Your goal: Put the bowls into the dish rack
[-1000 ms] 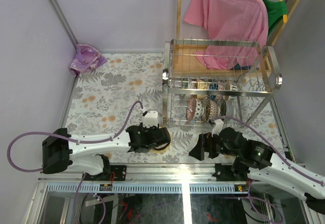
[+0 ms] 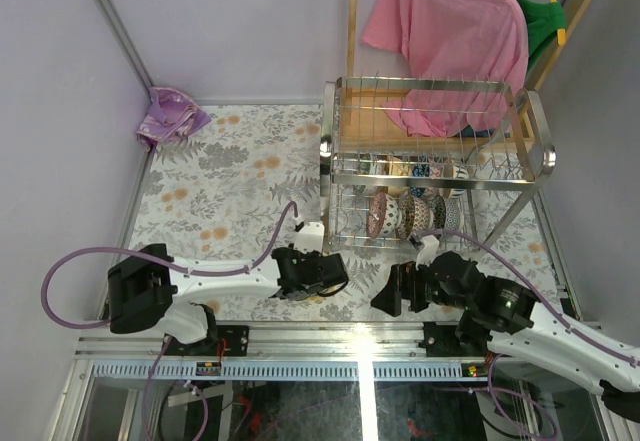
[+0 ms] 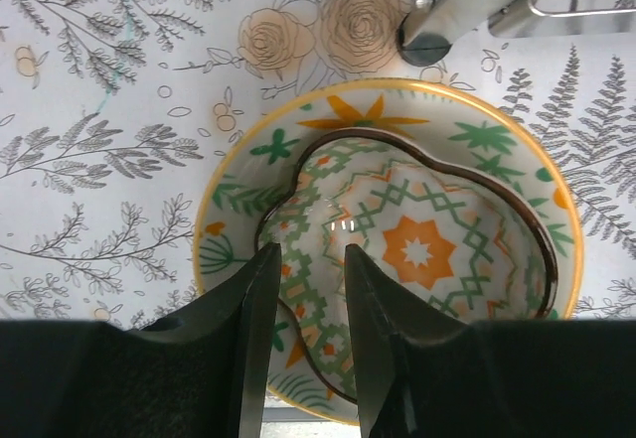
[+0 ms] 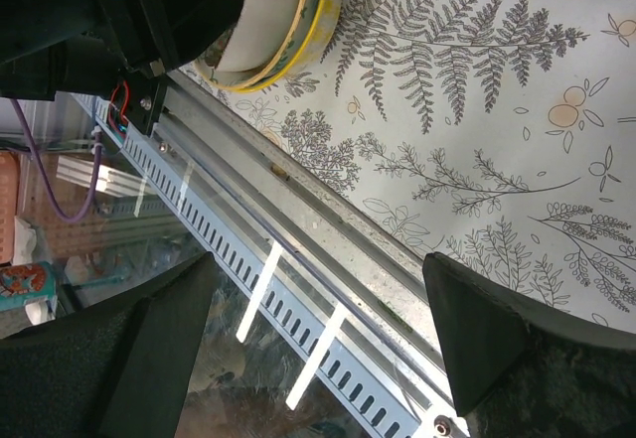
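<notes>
Patterned bowls with green leaves, orange stars and a wavy brown-rimmed inner bowl (image 3: 417, 239) lie stacked beneath my left gripper, whose fingers stand part open over them. The top view (image 2: 318, 286) shows that gripper at the rack's front left, hiding most of the stack. The wire dish rack (image 2: 430, 179) holds a row of bowls (image 2: 405, 216) on its lower level. My right gripper (image 2: 400, 286) is open at the front right, empty; the right wrist view shows the stack's yellow rim (image 4: 328, 11) beside the left arm.
Pink and green shirts (image 2: 450, 11) hang behind the rack. A purple cloth (image 2: 170, 116) lies at the back left. The floral mat (image 2: 230, 181) is clear left of the rack. A metal rail (image 2: 300, 331) runs along the front edge.
My left arm and gripper have shifted slightly to the right over the stacked bowls. The right arm and the racked bowls look unchanged.
</notes>
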